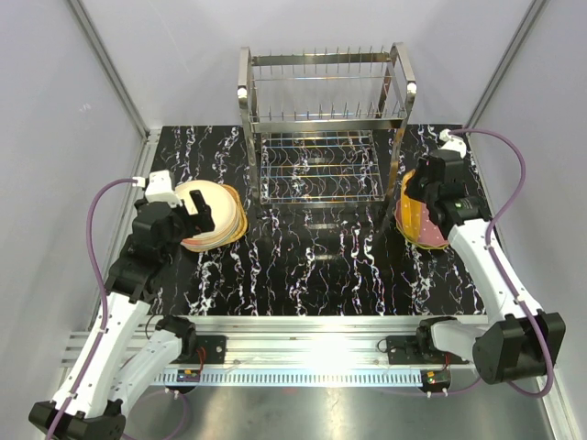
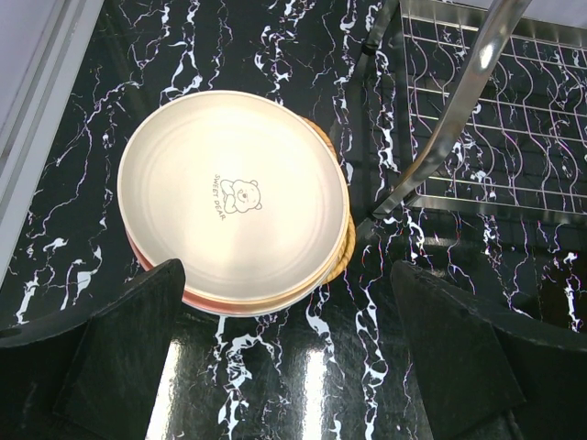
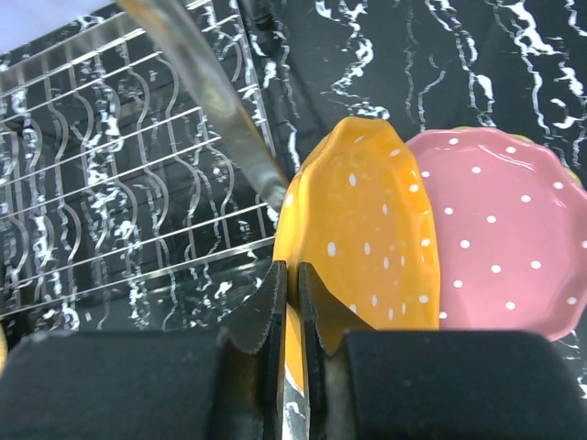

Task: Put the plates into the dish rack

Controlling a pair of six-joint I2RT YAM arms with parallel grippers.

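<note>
On the left, a stack of plates (image 1: 206,206) lies flat on the black marbled table. Its top plate (image 2: 243,170) is cream with a small bear drawing. Above this stack, my left gripper is open and empty. On the right, my right gripper is shut on the rim of a yellow plate (image 3: 371,229) with white dots, which is tilted steeply on edge. A pink dotted plate (image 3: 504,229) lies behind it. The metal dish rack (image 1: 319,123) stands between the stacks; its upper tier holds no plates.
The rack's curved right leg (image 3: 206,87) comes close to the yellow plate's edge. The left leg (image 2: 449,128) stands just right of the cream stack. Table surface (image 1: 316,275) in front of the rack is clear.
</note>
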